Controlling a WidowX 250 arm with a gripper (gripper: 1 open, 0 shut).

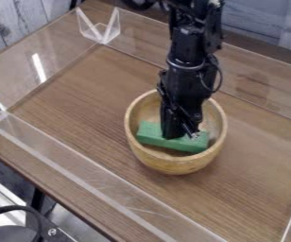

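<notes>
A light wooden bowl [175, 163] sits on the table, holding a green block [163, 138] that lies along its front part. My black gripper [179, 127] reaches down into the bowl from above, its tips at the top of the block. Whether its fingers are closed, and whether anything is between them, is hard to make out against the dark arm.
The wooden table [78, 104] is mostly clear around the bowl. A white wire-like object [97, 30] stands at the back left. Clear plastic walls run along the left and front, and dark cables lie at the lower left edge.
</notes>
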